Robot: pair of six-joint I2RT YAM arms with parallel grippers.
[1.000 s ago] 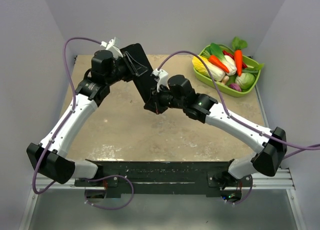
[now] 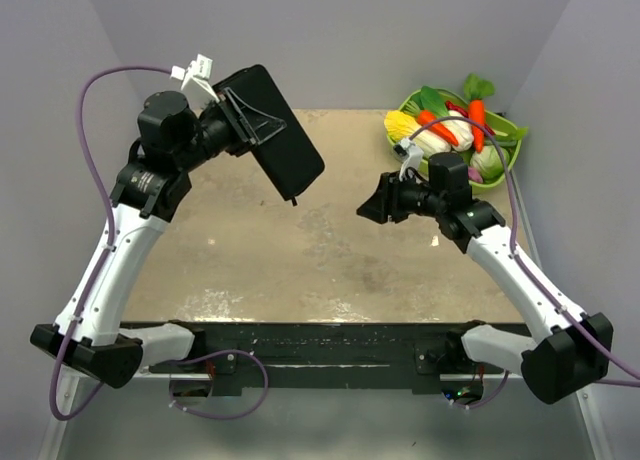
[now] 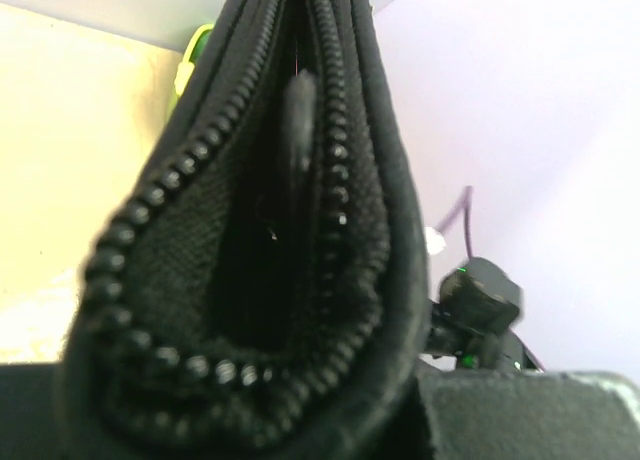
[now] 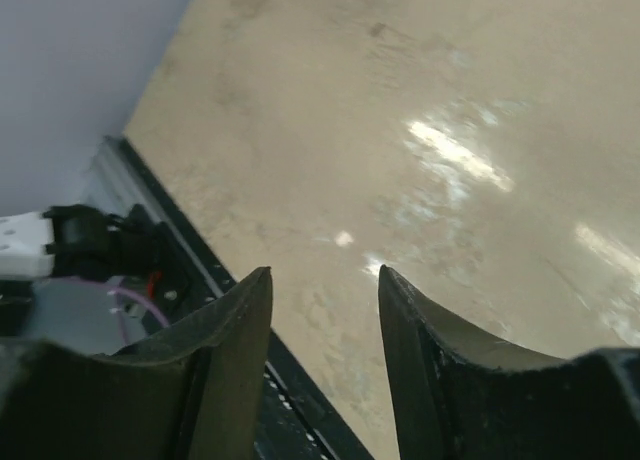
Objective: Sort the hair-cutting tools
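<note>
A black rectangular zippered case (image 2: 288, 150) hangs raised above the table in my left gripper (image 2: 255, 130), which is shut on it at the upper left of the top view. In the left wrist view the case (image 3: 380, 240) fills the middle with its zip parted, showing a dark interior; what is inside is hard to tell. My right gripper (image 2: 375, 205) is over the centre-right of the table, apart from the case, part open, with only bare table between its fingers in the right wrist view.
A green basket (image 2: 492, 184) of vegetables sits at the back right. Most of the tan tabletop (image 2: 310, 270) is clear. Walls bound the back and sides, and a dark rail (image 2: 310, 340) runs along the front edge.
My right gripper has pulled away from the case to the right, its fingers now apart. My left gripper has lifted the case and moved it slightly leftward.
</note>
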